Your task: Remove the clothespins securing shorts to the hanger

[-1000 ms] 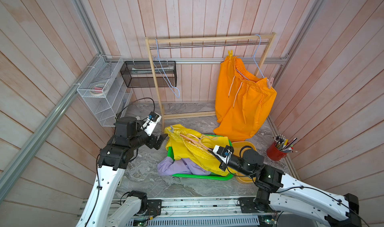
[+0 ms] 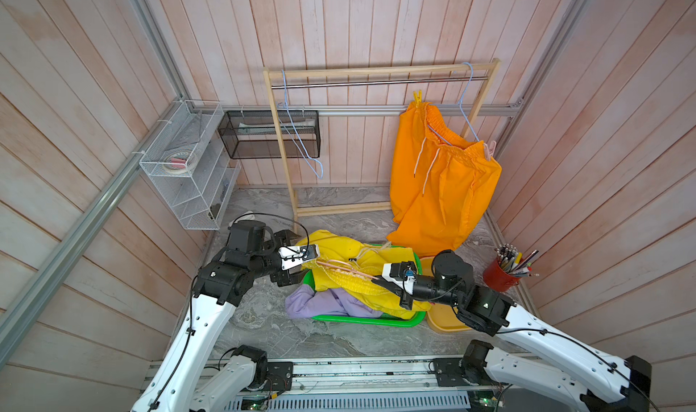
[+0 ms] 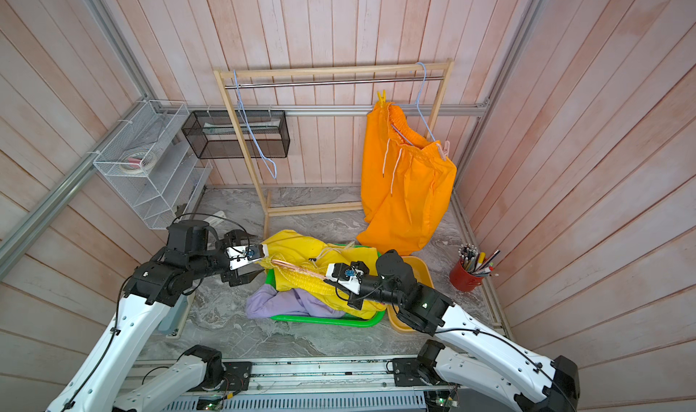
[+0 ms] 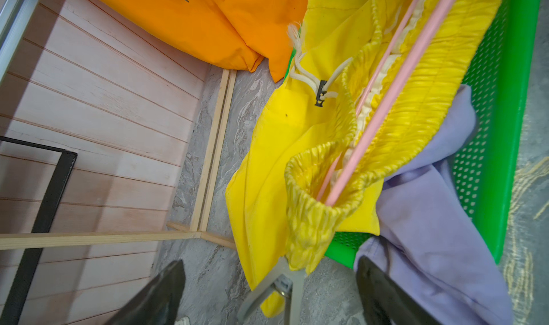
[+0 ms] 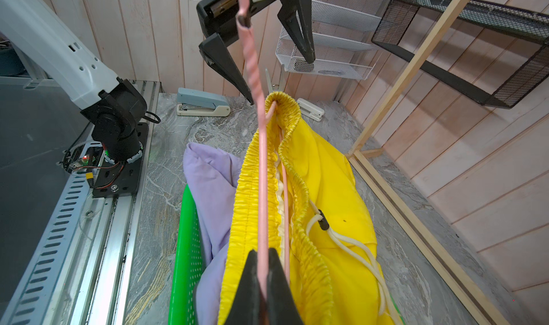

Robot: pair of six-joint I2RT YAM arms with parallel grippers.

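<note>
Yellow shorts [image 2: 330,243] lie over the green basket, their gathered waistband [image 4: 308,233] running along a pink hanger [image 4: 394,96]. One grey clothespin [image 4: 283,287] grips the waistband's end, its handles pointing toward my left gripper. That gripper is open, its blurred fingers [image 4: 157,296] on either side of the clothespin and apart from it. My right gripper is shut on the pink hanger, which rises between its fingertips in the right wrist view. Any clothespin at the shorts' other end is hidden.
Lilac cloth [image 2: 330,303] hangs over the green basket [image 2: 362,320]. Orange shorts [image 2: 442,187] hang from the wooden rack [image 2: 384,72] at back right. A red pen cup [image 2: 500,275] stands at right. A stapler [image 5: 203,102] lies on the floor at left.
My left gripper has turned and moved right and down to the shorts' left end. The right gripper has shifted slightly left and down with the hanger, and the shorts' left end sits lower.
</note>
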